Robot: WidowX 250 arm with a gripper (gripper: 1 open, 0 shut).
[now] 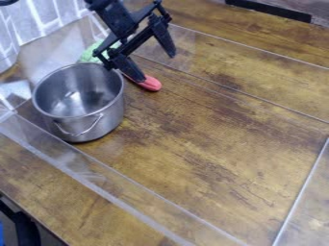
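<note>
A black gripper (134, 56) at the upper left reaches down above a steel pot (80, 101) and a red object (149, 84) that lies just right of the pot's rim. A pale green item (95, 51) is partly hidden behind the gripper and pot. Whether the fingers are open or shut is unclear.
The wooden table (225, 144) is clear on the right and in front. Transparent panels or strips run across its left, front and right. A dark edge shows at the top right.
</note>
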